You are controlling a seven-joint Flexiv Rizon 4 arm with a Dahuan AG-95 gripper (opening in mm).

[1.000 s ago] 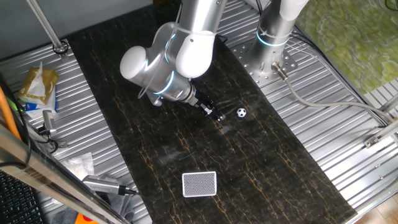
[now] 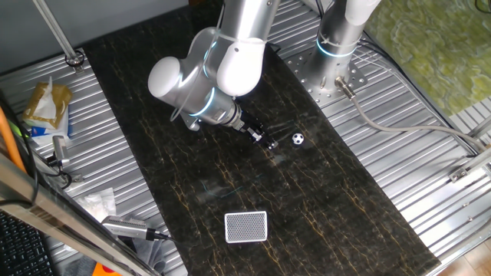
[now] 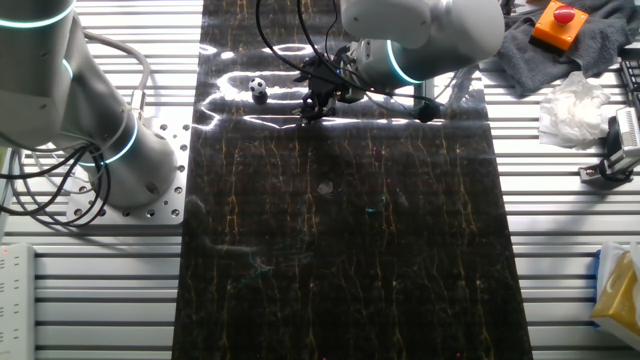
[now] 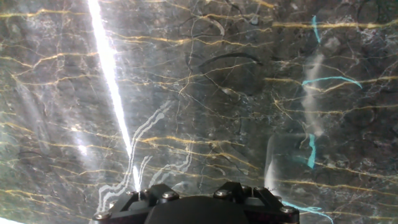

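A small black-and-white ball (image 2: 298,139), patterned like a football, rests on the dark marbled tabletop. My gripper (image 2: 271,143) hangs a short way to its left in exterior view 1, apart from it. Seen from the other side in exterior view 2, the ball (image 3: 258,86) lies left of the black gripper (image 3: 306,98). Only the gripper's black linkages show along the bottom of the wrist view, over bare marble; the ball is out of that picture. How far the fingers stand apart is not clear. Toward the front of exterior view 1 sits a white mesh-patterned rectangular basket (image 2: 245,227).
The robot's base plate (image 2: 328,77) borders the table's right side. On the left ribbed metal surface are a tissue pack (image 2: 47,103) and a grey device (image 2: 126,227). An orange box with a red button (image 3: 558,24) lies off the table. Much of the tabletop is bare.
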